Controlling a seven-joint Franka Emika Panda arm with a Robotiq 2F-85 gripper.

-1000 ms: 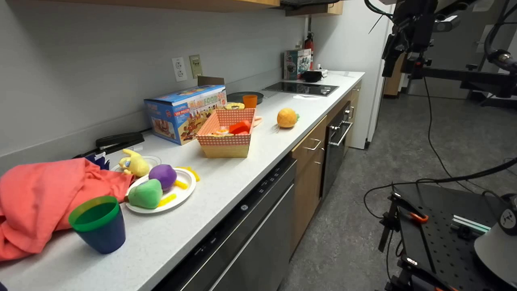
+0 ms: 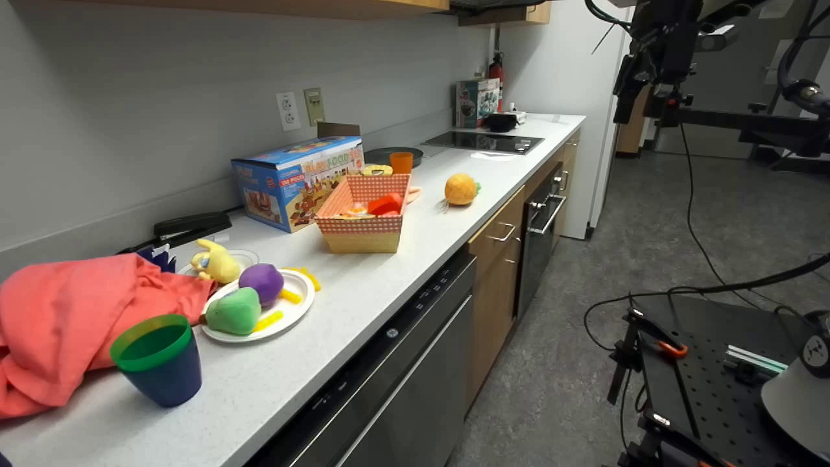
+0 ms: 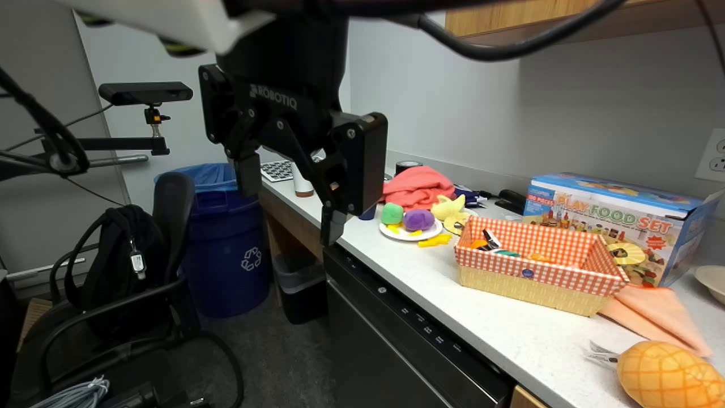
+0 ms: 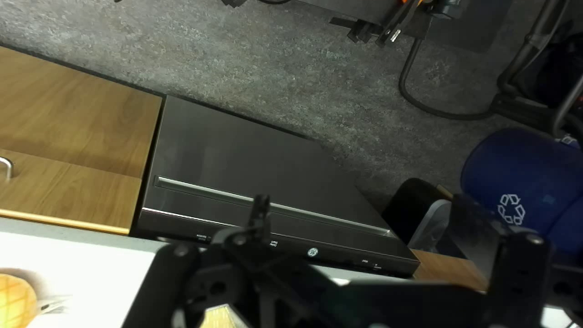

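Note:
High over the floor in front of the counter hangs my gripper (image 3: 285, 207), its fingers spread wide and nothing between them. In the first exterior view it shows at the upper right, well away from every object. On the counter stands a checkered basket (image 2: 362, 226) holding red and other toy pieces. A white plate (image 2: 296, 311) bears a purple toy (image 2: 262, 283), a green toy pear (image 2: 234, 311) and yellow sticks. An orange toy pineapple (image 2: 460, 189) lies farther along the counter. Beside the plate is a yellow toy (image 2: 218, 262).
A blue-green cup (image 2: 159, 366) and a coral cloth (image 2: 85, 311) occupy the near end. The play food box (image 2: 299, 180) stands against the wall behind the basket. Between basket and pineapple the counter's front is clear. A blue bin (image 3: 227, 251) stands on the floor.

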